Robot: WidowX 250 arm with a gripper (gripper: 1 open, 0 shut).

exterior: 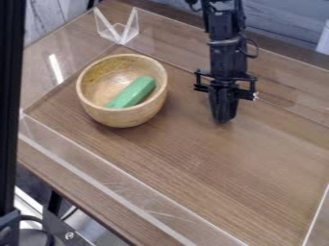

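Observation:
My black gripper (225,108) hangs low over the wooden table (206,183) at the upper centre of the camera view, its fingertips at or near the surface. It looks shut, with nothing visible held in it; the dark fingers are hard to make out. To its left is a tan wooden bowl (102,116) with a green oblong object (133,92) lying inside.
A clear angular holder (117,27) stands at the back left. A pale wall edge runs along the back right. Dark cables (33,226) lie off the table at the lower left. The front and right of the table are clear.

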